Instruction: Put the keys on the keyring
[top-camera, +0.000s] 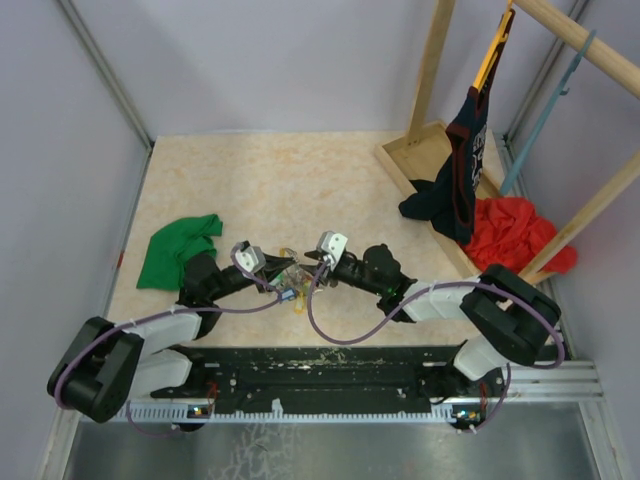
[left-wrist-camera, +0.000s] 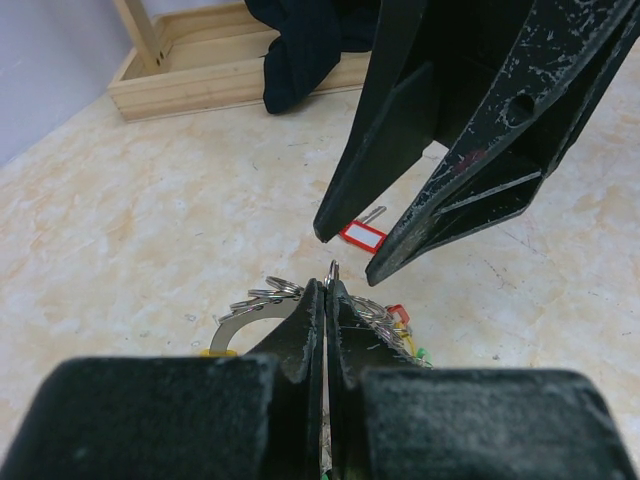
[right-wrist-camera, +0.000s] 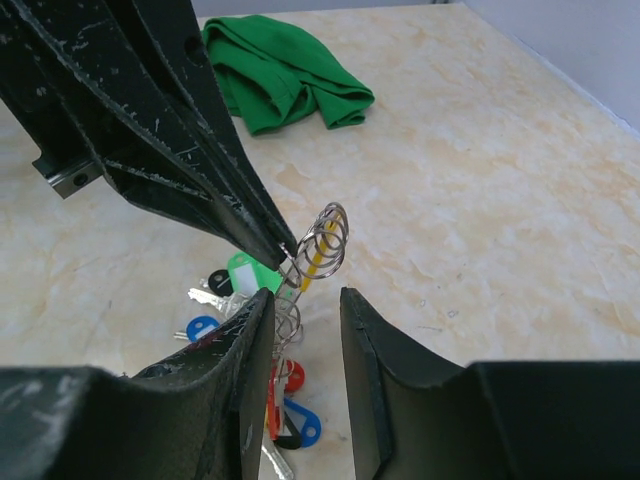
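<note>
My left gripper is shut at the top of the wire keyring (right-wrist-camera: 320, 240), a thin metal tip showing at its fingertips; the coils and coloured key tags (right-wrist-camera: 245, 275) hang below it. My right gripper hovers just above that tip, its fingers parted around empty space in the left wrist view. In the right wrist view its fingers stand apart just short of the coils. A red-framed tag with a key (left-wrist-camera: 362, 235) lies on the table beyond.
A green cloth (top-camera: 175, 250) lies at the left. A wooden tray (top-camera: 410, 160) with dark and red cloths and a wooden frame stands at the right. The back middle of the table is clear.
</note>
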